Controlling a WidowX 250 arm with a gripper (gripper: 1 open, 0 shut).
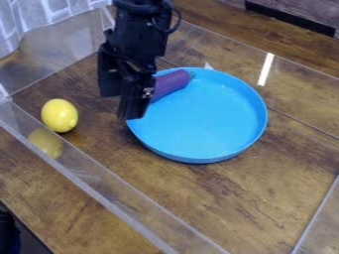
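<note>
My black gripper (126, 87) hangs over the left part of a round blue plate (205, 124), partly covering its left edge. A purple oblong object (171, 83) lies at the plate's upper left, beside the gripper and partly behind it. A yellow lemon-like object (59, 116) rests on the wooden table to the left, apart from the plate and gripper. The dark fingers blend together, so I cannot tell whether they are open or shut, or hold anything.
A clear plastic wall (106, 192) runs along the lower left, with another at the top left. The wooden table (252, 208) is clear in front of and right of the plate.
</note>
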